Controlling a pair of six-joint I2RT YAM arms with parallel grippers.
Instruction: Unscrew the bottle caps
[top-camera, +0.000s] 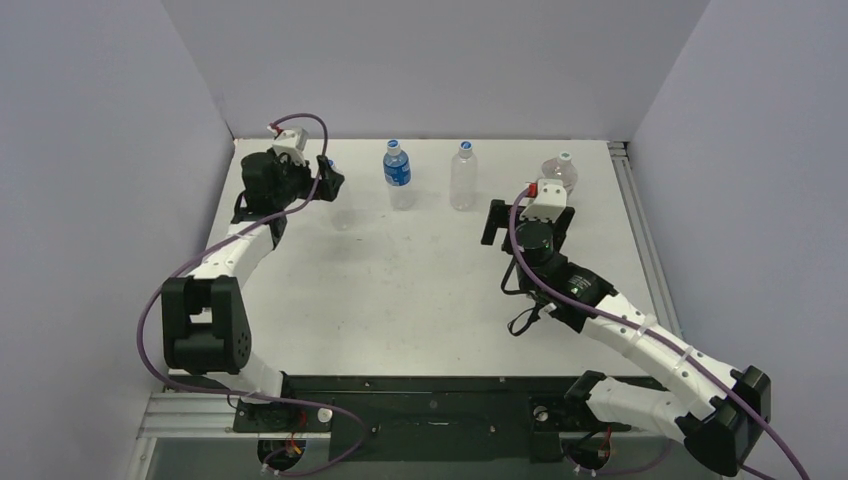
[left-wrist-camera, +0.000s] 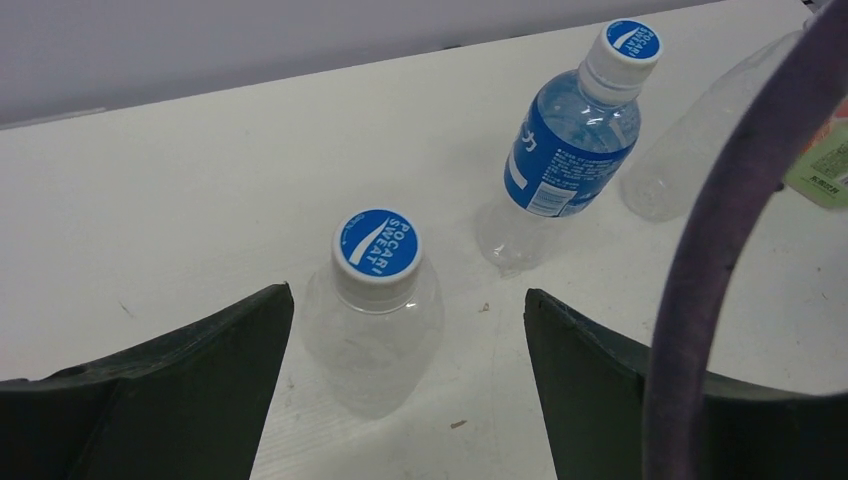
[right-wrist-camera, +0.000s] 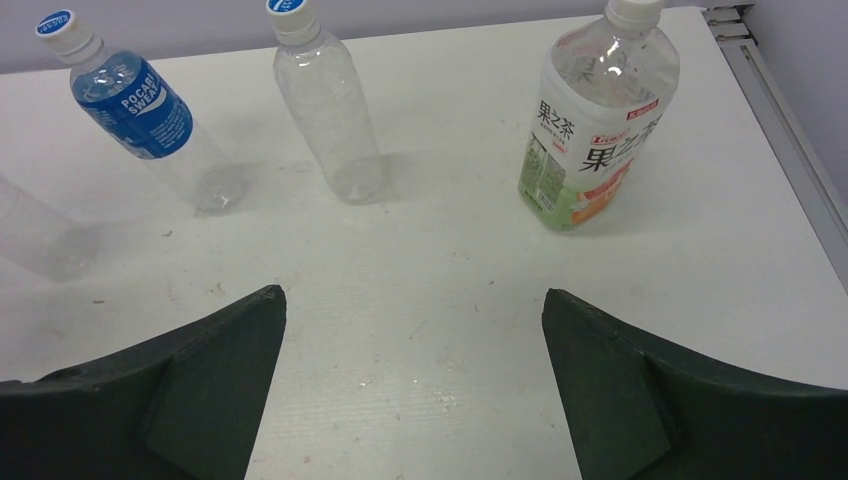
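Note:
Four capped upright bottles stand along the back of the table. My open left gripper hangs over the leftmost clear bottle (left-wrist-camera: 372, 330), its blue-topped cap (left-wrist-camera: 378, 245) between the fingers, with space either side. To its right are a blue-labelled bottle (top-camera: 397, 172), another clear bottle (top-camera: 463, 182) and a larger tea bottle (right-wrist-camera: 595, 140) with a white cap (right-wrist-camera: 633, 12). My right gripper is open above empty table in front of the right-hand bottles, nothing between its fingers.
The white table (top-camera: 400, 290) has free room in its middle and front. Grey walls (top-camera: 430, 70) close it in at the back and sides. Purple cables run along both arms.

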